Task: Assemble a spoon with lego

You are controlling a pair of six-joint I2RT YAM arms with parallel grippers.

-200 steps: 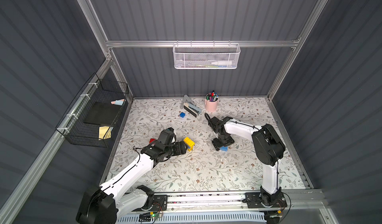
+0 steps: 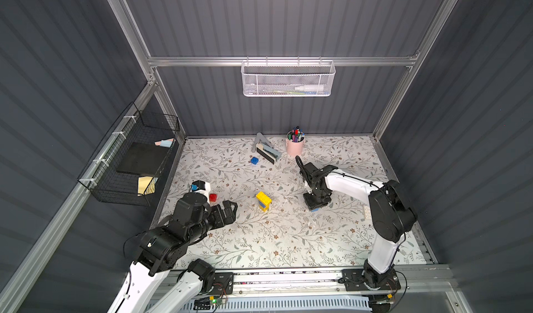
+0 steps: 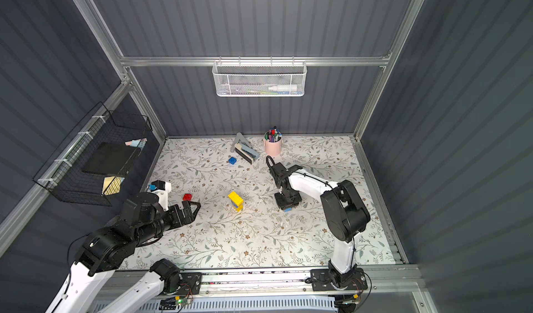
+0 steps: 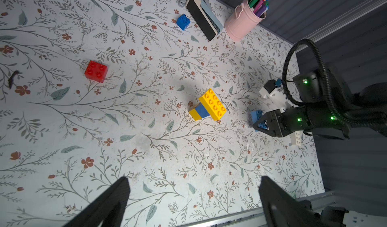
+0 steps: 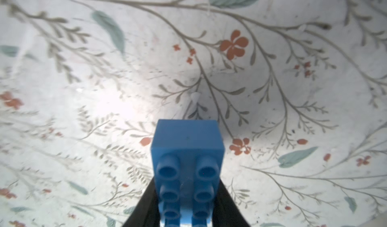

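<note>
My right gripper is shut on a blue brick [image 5: 187, 132], low over the table at centre right. Left of it sits a yellow and blue brick assembly [image 4: 211, 104], a yellow plate on top. A red brick [image 4: 96, 70] lies at the left, and a small blue brick [image 4: 183, 22] near the back. My left gripper [image 2: 226, 213] is raised above the front left of the table, open with nothing between its blurred fingers in the left wrist view.
A stapler [image 4: 201, 13] and a pink pen cup [image 4: 241, 21] stand at the back. A wire basket [image 2: 127, 168] hangs on the left wall. A pale brick [image 4: 295, 138] lies at the right. The front middle is clear.
My left gripper has moved up and back leftward, away from the yellow assembly. My right gripper has shifted slightly right with the blue brick.
</note>
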